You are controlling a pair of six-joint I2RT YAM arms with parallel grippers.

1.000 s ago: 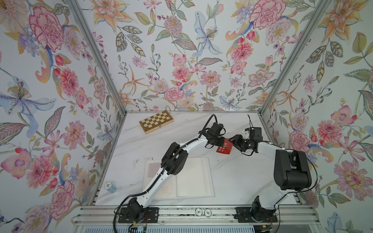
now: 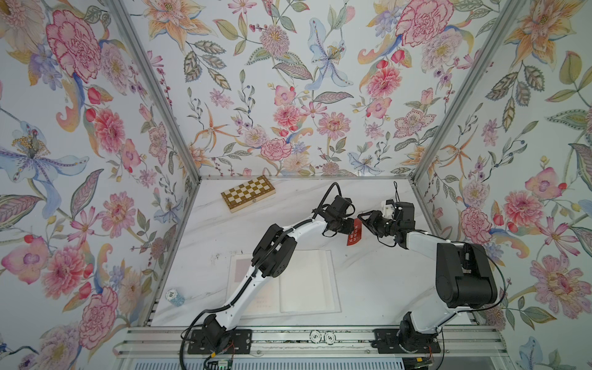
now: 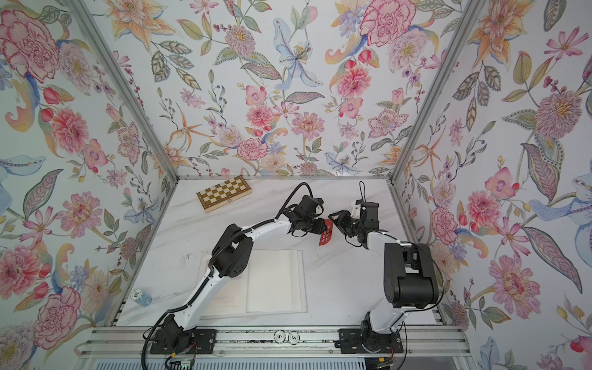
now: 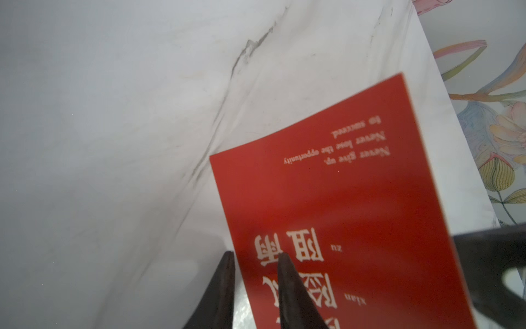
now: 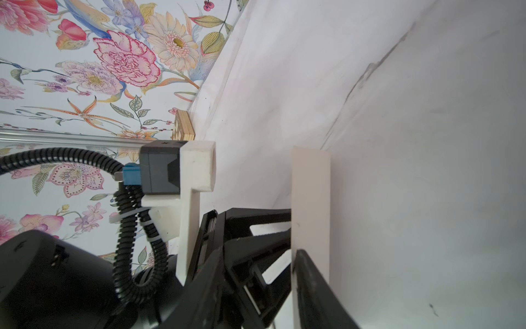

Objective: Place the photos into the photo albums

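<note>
A red card with white Chinese and English lettering is upright or tilted between my two grippers. My left gripper is shut on it at one edge. My right gripper is close on the card's other side, partly open; in the right wrist view the card's pale back stands beside its dark fingers, and in the left wrist view a dark finger shows behind the card. An open album with blank cream pages lies at the front left, partly under my left arm.
A wooden checkerboard lies at the back left. A small blue-and-white cylinder stands at the front left corner. The table's back middle and right front are mostly clear.
My right gripper has shifted slightly left and up, and the red card now looks narrower and more turned. My left gripper has moved slightly left with it.
</note>
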